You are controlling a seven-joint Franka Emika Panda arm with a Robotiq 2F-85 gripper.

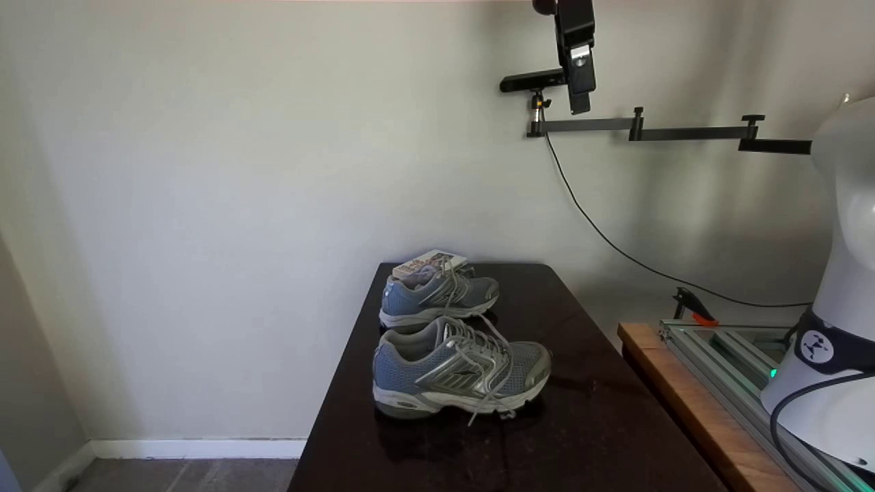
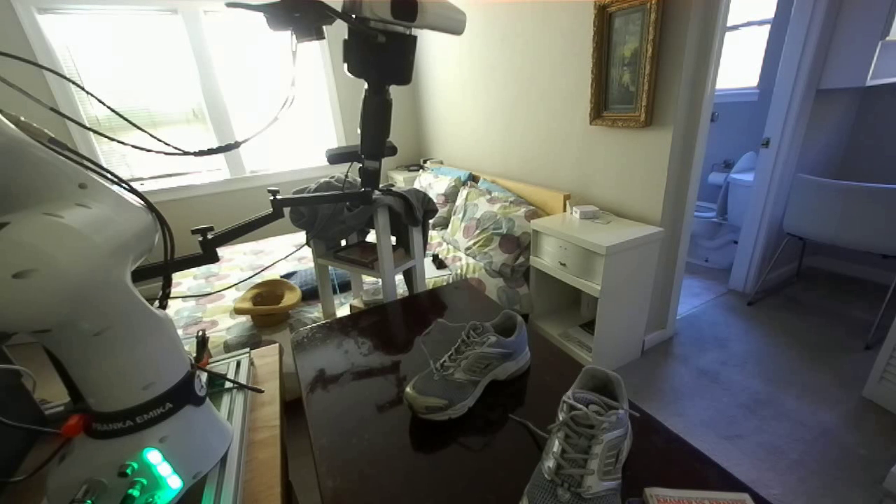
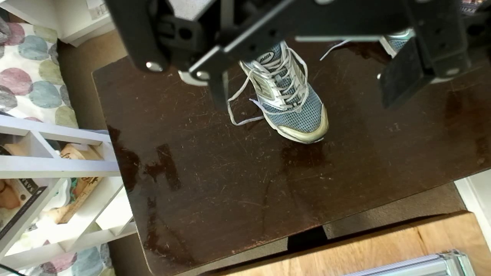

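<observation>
Two grey-blue running shoes with pale laces stand upright on the dark table (image 1: 590, 426). In exterior view 1, the near shoe (image 1: 459, 373) has its toe to the right, and the far shoe (image 1: 439, 299) sits behind it. My gripper (image 1: 580, 105) hangs high above the table, clear of both shoes. The wrist view shows my gripper open, its fingers wide apart with nothing held. One shoe (image 3: 294, 103) appears below and between them, its heel hidden by the gripper's body. Only a bit of the other shoe (image 3: 394, 42) shows past the right finger.
A book (image 1: 443, 257) lies behind the far shoe. A camera on a jointed black bracket (image 1: 689, 132) extends near the gripper's height. The wooden robot bench (image 1: 656, 361) borders the table. Bare tabletop lies in front of the shoes' toes.
</observation>
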